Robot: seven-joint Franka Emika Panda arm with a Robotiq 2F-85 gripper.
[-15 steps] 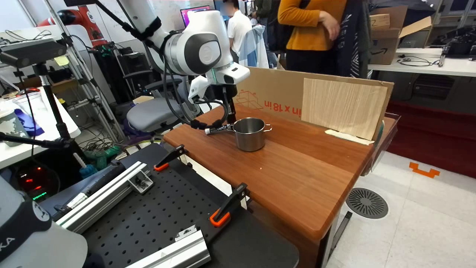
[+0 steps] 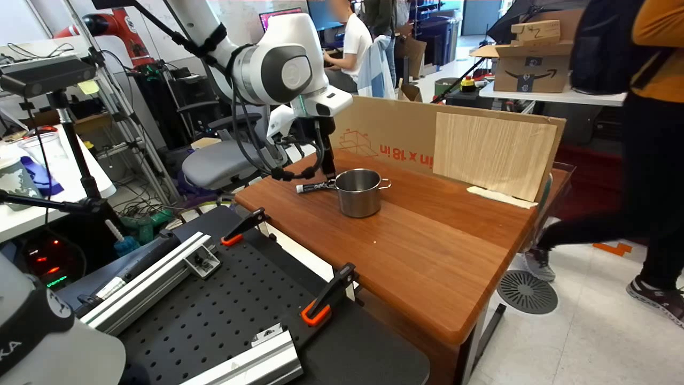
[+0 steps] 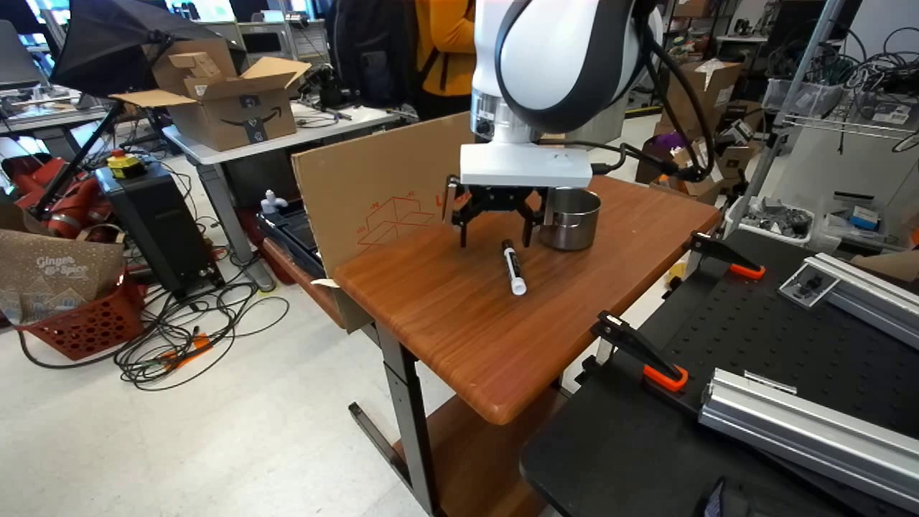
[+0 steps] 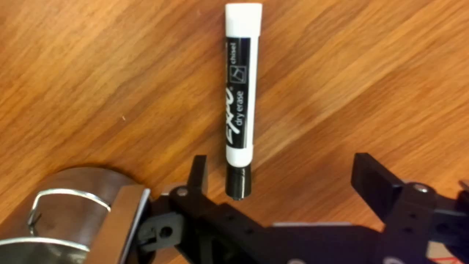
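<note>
A black and white Expo marker (image 4: 239,101) lies flat on the wooden table, its black cap end toward my gripper. The fingers stand wide open; in the wrist view the cap sits near the left finger (image 4: 198,173), while bare wood fills the space toward the right finger (image 4: 373,184). From the other side, the gripper (image 3: 495,241) is seen above the table behind the marker (image 3: 514,268). A steel pot (image 3: 572,220) with wire handles stands upright close beside the gripper. In the first exterior view, the pot (image 2: 359,193) partly hides the marker's far end.
A cardboard sheet (image 2: 391,138) walls off the table's back edge. Two clamps (image 2: 327,298) sit at the edge of the black perforated board. The table (image 2: 423,256) is clear on the other side of the pot. A person walks past beyond the table.
My arm and gripper have shifted slightly left in the first exterior view. Marker and pot look unmoved. A person in the background has walked to the right.
</note>
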